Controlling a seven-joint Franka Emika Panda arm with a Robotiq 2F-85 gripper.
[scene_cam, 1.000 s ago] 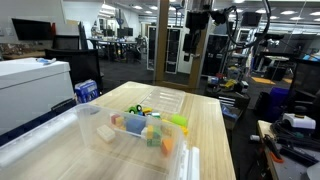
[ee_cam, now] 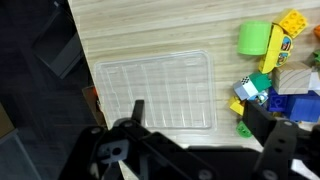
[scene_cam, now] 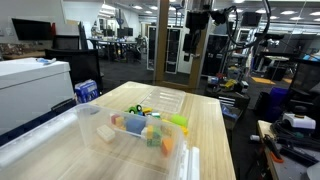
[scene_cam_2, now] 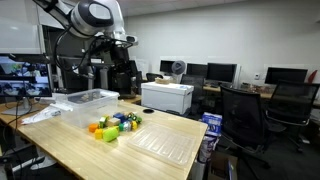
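My gripper stands open in the wrist view, its two dark fingers wide apart with no object held. Below it on the wooden table lies a flat translucent tray or lid, empty. To the right of that is a loose group of coloured toys, among them a green cylinder, a yellow piece, a wooden block and a blue block. Exterior view 1 shows the gripper hanging high above the table.
A clear plastic bin stands on the table, and several coloured pieces show through or behind its walls. A blue box sits by the table's edge. Bare wood lies open at the near side. Office chairs are behind.
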